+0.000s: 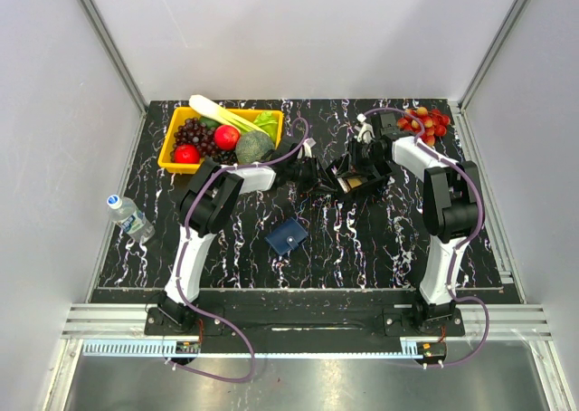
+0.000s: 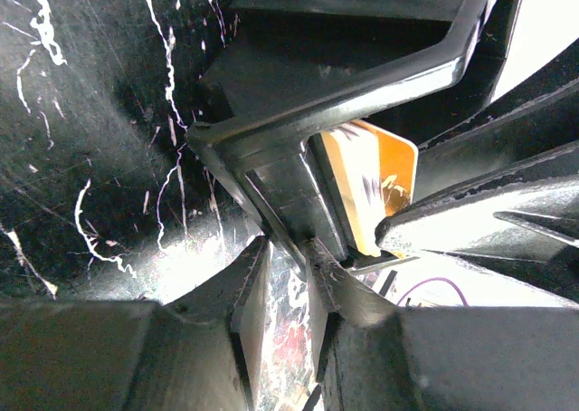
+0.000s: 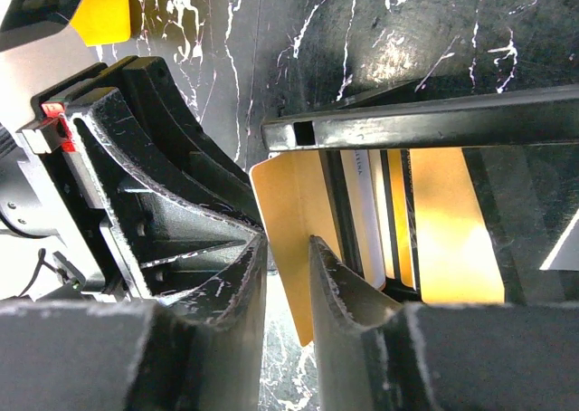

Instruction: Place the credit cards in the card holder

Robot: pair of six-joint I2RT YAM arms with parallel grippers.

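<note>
The black card holder (image 1: 357, 183) is between both grippers at the table's centre-right, with orange and white cards in its slots. My left gripper is shut on the holder's edge, seen from close in the left wrist view. My right gripper is at an orange card (image 3: 289, 212) that stands out at the end of the slots, its fingertips on either side of that card's lower part; whether they press on it is hard to tell. More orange card surfaces (image 3: 452, 221) show further right in the holder.
A blue card wallet (image 1: 287, 237) lies on the front middle of the marble table. A yellow basket of produce (image 1: 172, 153) is at the back left, red grapes (image 1: 432, 121) at the back right, a water bottle (image 1: 131, 219) at the left edge.
</note>
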